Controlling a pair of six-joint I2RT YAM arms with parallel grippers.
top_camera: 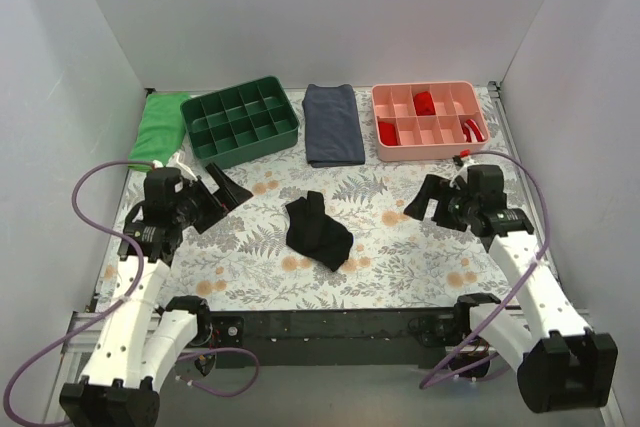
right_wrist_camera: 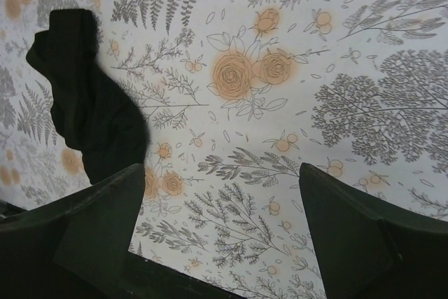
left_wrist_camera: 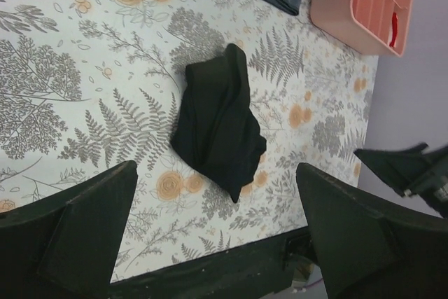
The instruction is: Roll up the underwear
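Note:
A black piece of underwear (top_camera: 318,235) lies crumpled flat on the floral table, roughly central; it also shows in the left wrist view (left_wrist_camera: 217,117) and right wrist view (right_wrist_camera: 98,103). My left gripper (top_camera: 228,188) hangs to the upper left of it, open, nothing between its fingers. My right gripper (top_camera: 426,197) is to its right, also open and empty, apart from the underwear.
A green divided box (top_camera: 238,86) stands back left beside a green cloth (top_camera: 158,125). A folded grey cloth (top_camera: 334,125) lies back centre, and a pink divided box (top_camera: 430,152) with red items stands back right. The table around the underwear is clear.

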